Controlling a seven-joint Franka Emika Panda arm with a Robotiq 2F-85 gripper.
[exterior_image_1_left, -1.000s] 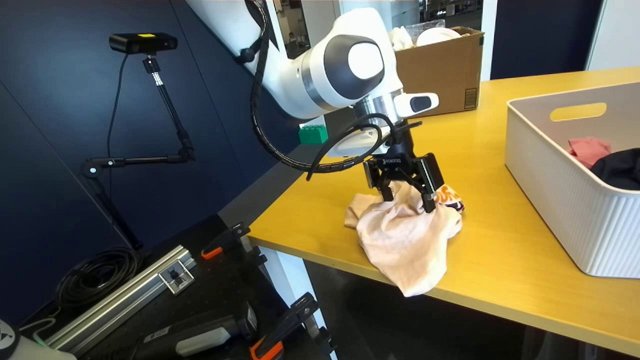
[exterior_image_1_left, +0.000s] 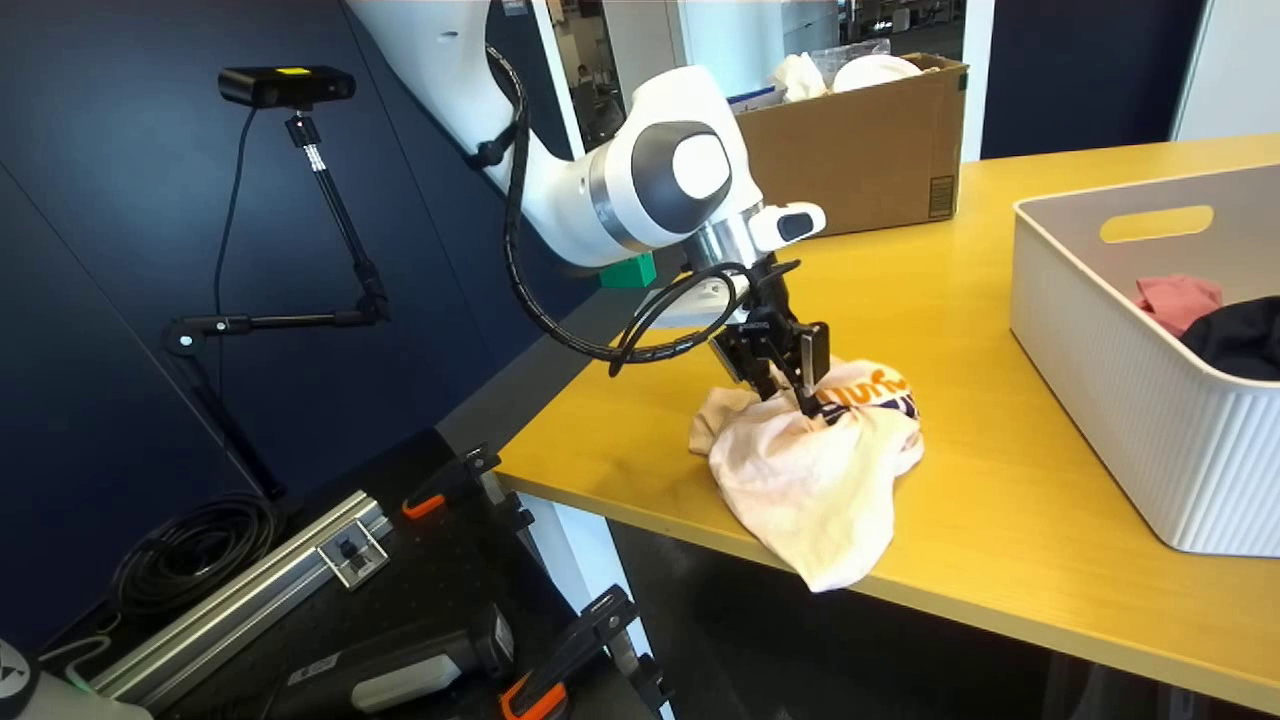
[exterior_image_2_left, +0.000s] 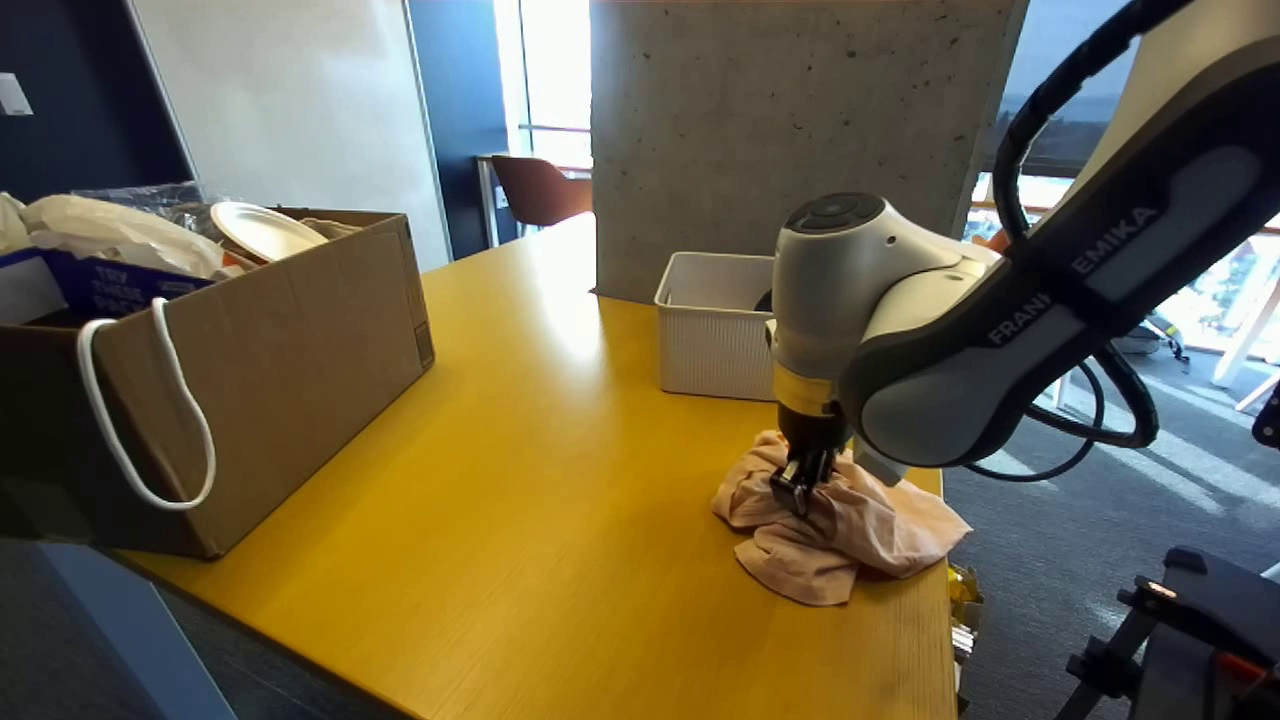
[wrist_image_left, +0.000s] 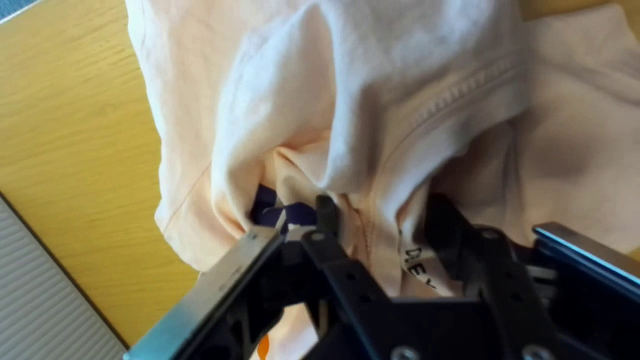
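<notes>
A crumpled pale pink cloth (exterior_image_1_left: 816, 480) with orange and dark printing lies on the yellow table, one corner hanging over the front edge. My gripper (exterior_image_1_left: 787, 394) points down into its folds. In the wrist view the two black fingers (wrist_image_left: 445, 225) stand apart, part open, with bunched cloth (wrist_image_left: 360, 162) and a strip of lettering between them. The fingertips are partly sunk in the fabric, and I cannot tell whether both touch it. Exterior view 2 shows the gripper low over the same cloth (exterior_image_2_left: 870, 516).
On the right stands a light ribbed bin (exterior_image_1_left: 1080, 348) holding a red cloth (exterior_image_1_left: 1178, 300) and a black cloth (exterior_image_1_left: 1242, 340). A full cardboard box (exterior_image_1_left: 852, 156) is at the back. Bare table (exterior_image_2_left: 540, 480) lies between box and cloth.
The gripper has shifted left in exterior view 1, and its fingers have drawn closer together. More of the cloth's orange print shows; the cloth stays in about the same place.
</notes>
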